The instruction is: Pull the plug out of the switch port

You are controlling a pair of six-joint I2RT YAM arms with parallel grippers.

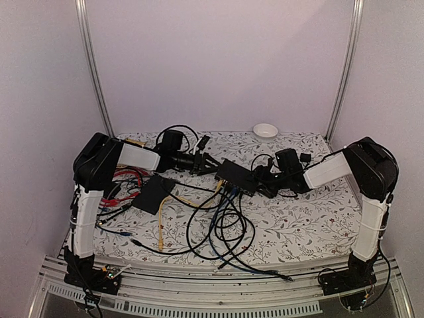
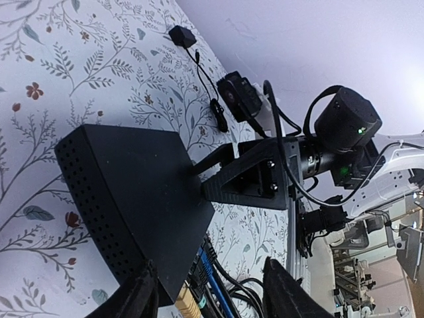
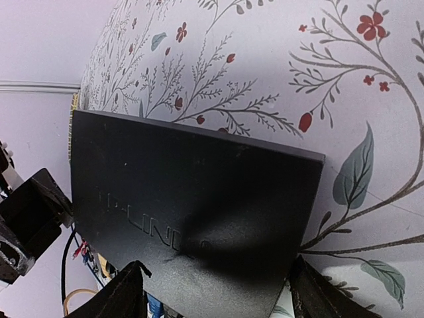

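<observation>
The black switch point(image 1: 237, 173) is tilted over the patterned table between the two grippers, its left end raised. Along its front edge sit several plugs, among them a yellow plug point(image 2: 187, 303) and a blue cable point(image 2: 222, 291) beside it in the left wrist view. My left gripper point(image 1: 213, 165) is open at the switch's left end, nothing held between its fingers. My right gripper stands open at the right front corner of the switch point(image 3: 192, 199), its fingers spread about that corner; whether both touch is unclear. The right gripper hides some of the ports.
Coiled black cables point(image 1: 228, 228) spread in front of the switch. A second flat black box point(image 1: 152, 193) and red cables point(image 1: 112, 195) lie at the left. A white bowl point(image 1: 265, 130) stands at the back. Right of the coils the table is clear.
</observation>
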